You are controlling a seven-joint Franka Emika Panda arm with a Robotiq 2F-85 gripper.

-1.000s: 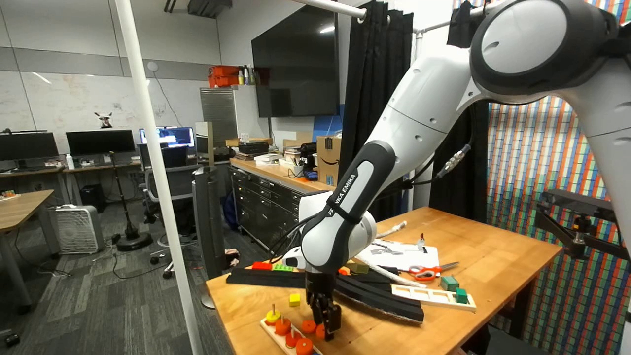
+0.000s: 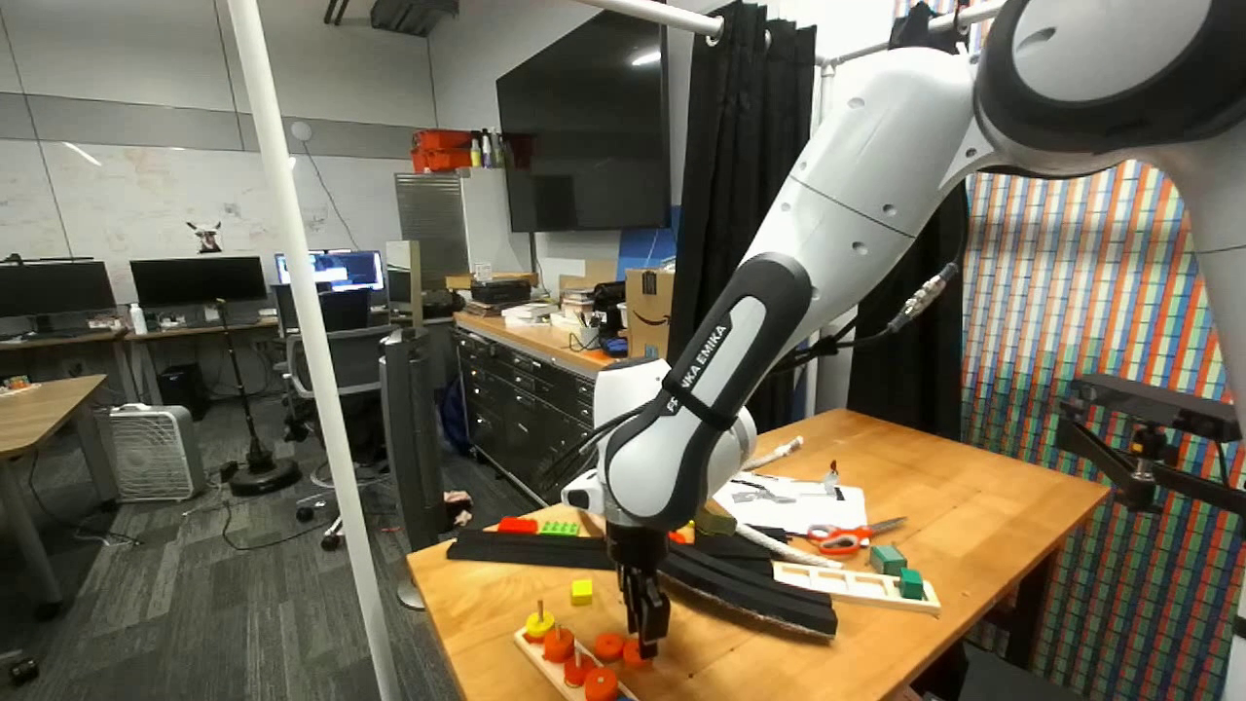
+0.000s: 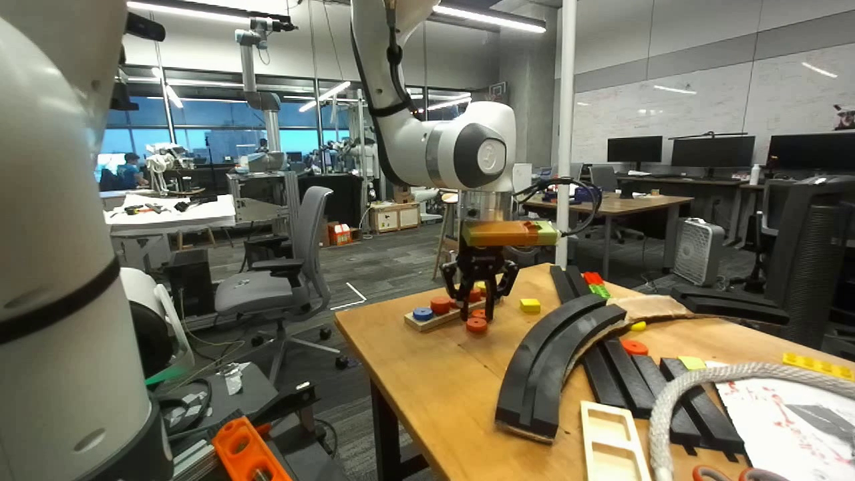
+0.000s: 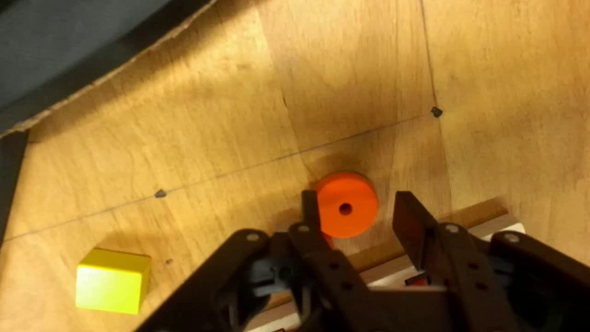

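Note:
An orange disc with a centre hole (image 4: pixel 347 207) lies on the table between the fingertips of my gripper in the wrist view. The fingers are part open; the left fingertip (image 4: pixel 310 210) overlaps the disc's edge, while a gap shows on the right. Whether the finger touches it, I cannot tell. From outside, my gripper (image 2: pixel 645 643) points down over the table beside a wooden peg board (image 2: pixel 545 666). A second orange disc (image 2: pixel 608 645) lies near the first. On the board are a yellow disc (image 2: pixel 538 626), a blue disc (image 3: pixel 422 313) and several red-orange ones.
A yellow block (image 4: pixel 110 281) rests to the left in the wrist view. Curved black track pieces (image 3: pixel 553 361) stretch across the table. Farther off lie a pale wooden tray (image 2: pixel 859 586), scissors (image 2: pixel 841 538) and a white rope (image 3: pixel 669 401). Bare tabletop shows in front of the track.
The arm has shifted slightly right and higher in exterior view 1. The discs and board look almost unmoved.

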